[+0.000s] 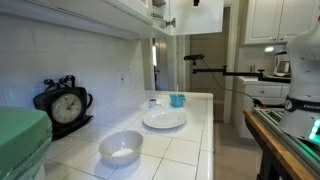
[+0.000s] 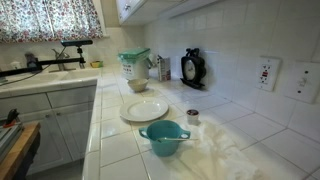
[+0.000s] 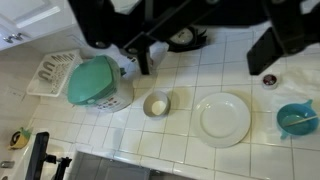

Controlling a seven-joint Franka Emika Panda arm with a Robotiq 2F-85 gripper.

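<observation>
In the wrist view my gripper hangs high over the counter, its dark fingers (image 3: 143,58) spread wide and out of focus. Nothing shows between them. Below lies a round white plate (image 3: 222,119), with a small bowl (image 3: 156,104) to its left. A teal bowl (image 3: 297,118) with a light-coloured utensil in it sits at the right edge. Near that stands a small cup with a dark inside (image 3: 270,81). Exterior view 2 shows the teal bowl (image 2: 165,139) in front, with the plate (image 2: 145,108) and small bowl (image 2: 138,85) farther back.
A container with a teal lid (image 3: 92,79) stands left of the small bowl, near a white rack (image 3: 58,72). A black clock (image 1: 65,105) leans by the wall. White cloth (image 2: 222,157) lies beside the teal bowl. Cabinets (image 1: 110,15) overhang the counter.
</observation>
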